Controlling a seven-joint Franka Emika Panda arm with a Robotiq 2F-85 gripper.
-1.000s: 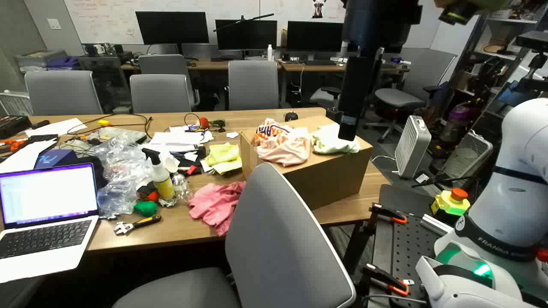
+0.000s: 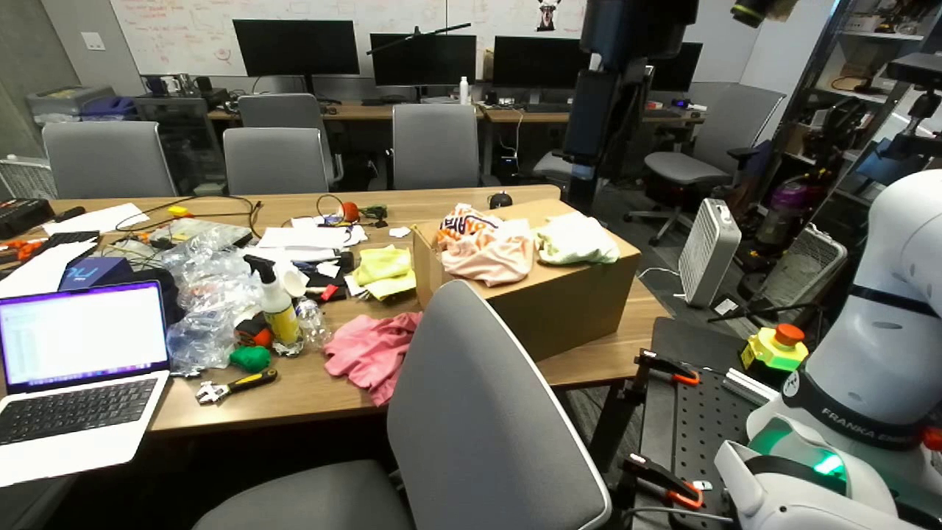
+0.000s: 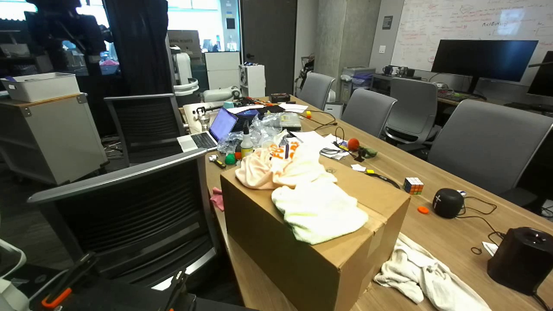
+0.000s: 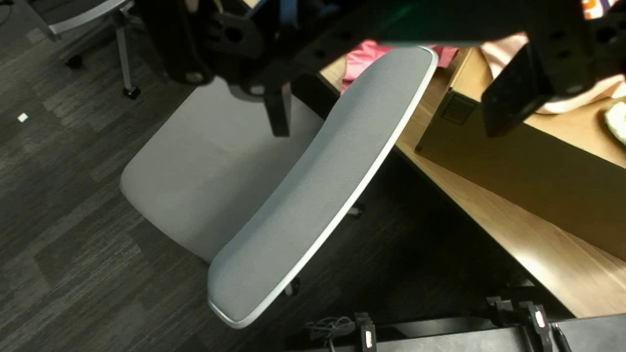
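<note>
My gripper is open in the wrist view, its two dark fingers wide apart with nothing between them. Below it, the back of a grey chair fills the middle of that view. Exterior view 1 shows the gripper high up, appearing above the right part of a cardboard box. On the box lie a peach cloth with orange lettering and a pale green-white cloth. A pink cloth lies on the table left of the box.
A laptop, spray bottle, wrench and plastic wrap crowd the table's left side. A yellow cloth lies behind the pink one. Beyond the box are a white cloth, a puzzle cube and black speakers.
In exterior view 1, my gripper has shifted up and slightly left, away from the pale cloth that it partly overlapped. The cloths and box have not moved.
</note>
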